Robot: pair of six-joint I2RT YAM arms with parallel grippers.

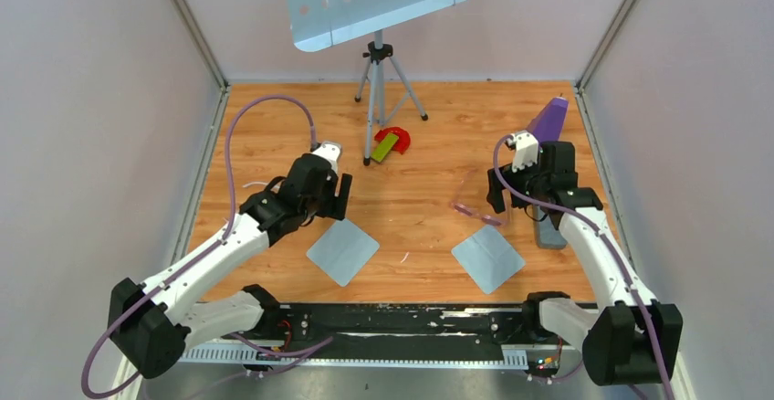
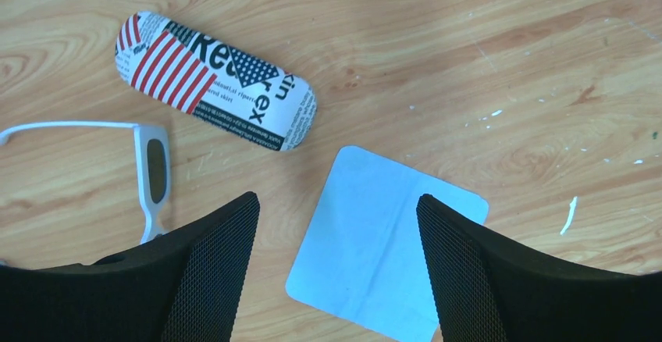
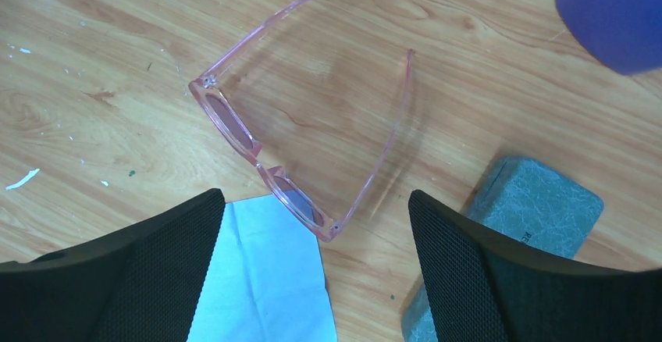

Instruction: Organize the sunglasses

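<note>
Pink clear-framed sunglasses [image 3: 258, 153] lie unfolded in the right wrist view, one lens over the corner of a light blue cloth [image 3: 261, 279]. My right gripper is open above them, nothing between its fingers. White sunglasses [image 2: 153, 166] with a temple stretched out lie at the left of the left wrist view, partly cut off. Beside them rests a case [image 2: 218, 80] printed with newsprint and a flag. Another light blue cloth [image 2: 367, 233] lies beneath my open, empty left gripper. A teal case [image 3: 539, 201] sits right of the pink sunglasses.
A purple case [image 1: 549, 120] stands at the back right. Near the tripod [image 1: 377, 99] lie a red item [image 1: 402, 142] and a green case [image 1: 384, 149]. Between the two arms the table [image 1: 411, 208] is mostly clear, with small white scraps.
</note>
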